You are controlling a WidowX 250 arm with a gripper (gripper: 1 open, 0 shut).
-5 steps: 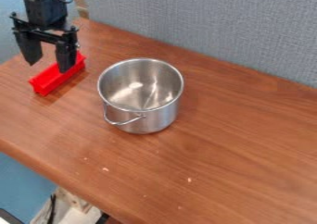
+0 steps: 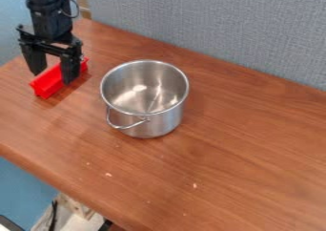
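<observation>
My black gripper (image 2: 49,56) hangs at the upper left, fingers pointing down on either side of a red block (image 2: 56,80), which lies on the wooden table (image 2: 230,168). The gripper is open. Whether its fingertips touch the block is hard to tell. A steel pot (image 2: 145,111) with a wire handle stands upright in the middle, to the right of the block.
The table's right half and front are clear. A grey padded wall (image 2: 230,25) runs along the back. The table's left edge is close to the block.
The gripper has moved down and slightly to the right over the red block. The block and pot have not visibly moved.
</observation>
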